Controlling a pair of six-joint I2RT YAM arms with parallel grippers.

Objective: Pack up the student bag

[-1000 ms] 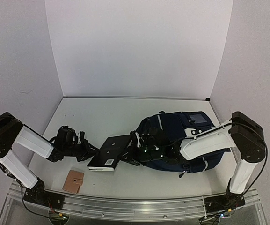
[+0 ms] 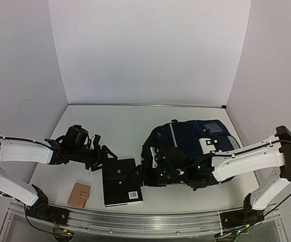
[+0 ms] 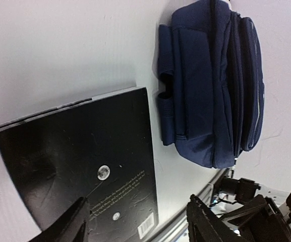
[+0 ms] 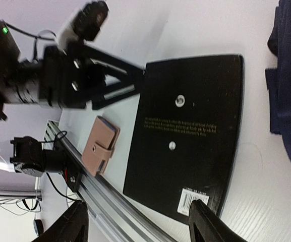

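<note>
A black book (image 2: 122, 186) with a white barcode label lies flat on the table, cover up. Over its far left corner is my left gripper (image 2: 105, 157), open and empty; its fingers (image 3: 69, 224) stand wide apart in the left wrist view. My right gripper (image 2: 139, 176) is at the book's right edge, also open, with a finger (image 4: 67, 224) on each side of the right wrist view and nothing held. To the right lies the dark blue bag (image 2: 190, 133), partly hidden by my right arm. Whether either gripper touches the book I cannot tell.
A tan wallet-like case (image 2: 78, 195) with a strap lies left of the book, near the metal rail (image 2: 135, 220) along the front edge. The table's back left area is clear. White walls close in the sides and back.
The book was tilted and turned between the grippers; it now lies flat. My right gripper has moved a little toward the table's front edge, still at the book's right side. The left has shifted toward the back.
</note>
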